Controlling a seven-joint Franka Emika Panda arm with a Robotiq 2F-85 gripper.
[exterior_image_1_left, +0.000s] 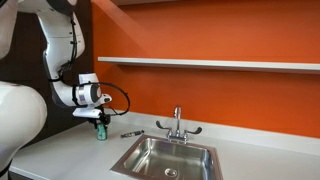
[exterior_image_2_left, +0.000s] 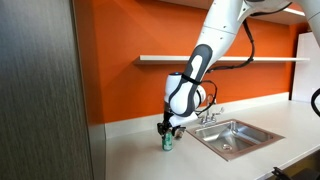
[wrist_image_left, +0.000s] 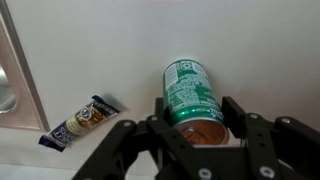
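My gripper is shut on a green can (wrist_image_left: 187, 84), one finger on each side of it. In the wrist view the can's orange-brown top (wrist_image_left: 203, 131) faces the camera. The can (exterior_image_1_left: 101, 132) is upright at the left end of the counter in exterior view 1, left of the sink. Exterior view 2 has the can (exterior_image_2_left: 168, 142) under the gripper (exterior_image_2_left: 170, 131); whether its base touches the counter I cannot tell.
A dark-labelled tube (wrist_image_left: 79, 123) lies on the counter between the can and the steel sink (exterior_image_1_left: 166, 158). Behind the sink rises a faucet (exterior_image_1_left: 178, 125). A white shelf (exterior_image_1_left: 210, 65) runs along the orange wall. Bare counter (exterior_image_2_left: 130, 160) stretches out in front of the can.
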